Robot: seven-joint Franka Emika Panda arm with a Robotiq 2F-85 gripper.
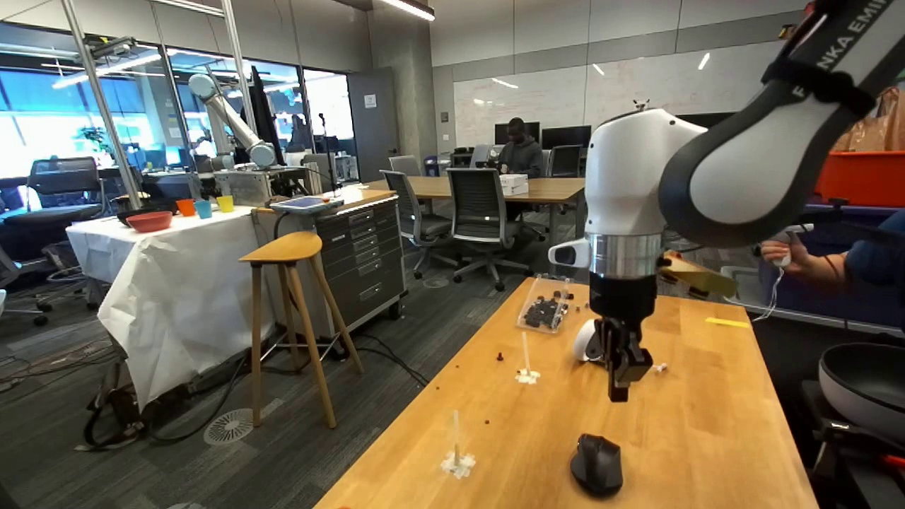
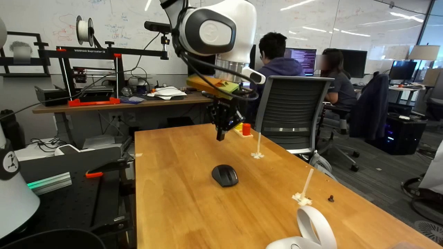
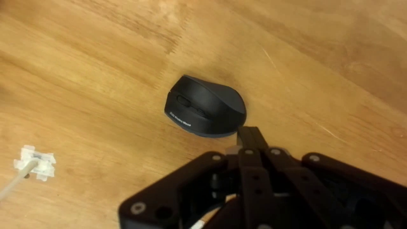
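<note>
A black wireless mouse [image 3: 208, 108] rests on the wooden table [image 3: 95, 68], its printed label legible as wireless mouse in the wrist view. My gripper [image 1: 619, 394] hangs above the tabletop, fingers pointing down, clear of the mouse [image 1: 597, 465]. Exterior view 2 has the gripper [image 2: 220, 137] in the air over the table beyond the mouse [image 2: 225, 175]. In the wrist view the fingers [image 3: 251, 137] are together with nothing visible between them, and their tips overlap the mouse's lower right edge only by line of sight.
Two thin pale sticks, one [image 1: 456, 441] nearer and one [image 1: 526, 360] farther, stand taped along the table's edge. A clear tray [image 1: 544, 304] of dark pieces and a white ring-shaped object [image 2: 317, 228] share the table. Bare wood surrounds the mouse.
</note>
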